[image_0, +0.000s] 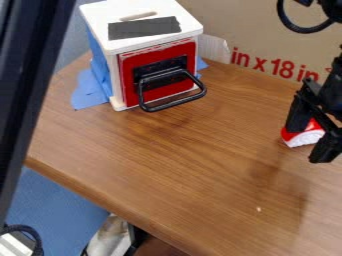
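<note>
The black gripper (313, 128) is at the right edge of the view, lowered around a small red and white object (299, 136) on the wooden table, hiding part of it. Its upper part is cut off by the frame. Whether the fingers are closed on the object I cannot tell.
A white box (139, 24) with a red front, black handle and blue sheet stands at the back left. A cardboard panel (261, 35) is behind. The middle and front of the table (187, 170) are clear; its left edge drops to a blue floor.
</note>
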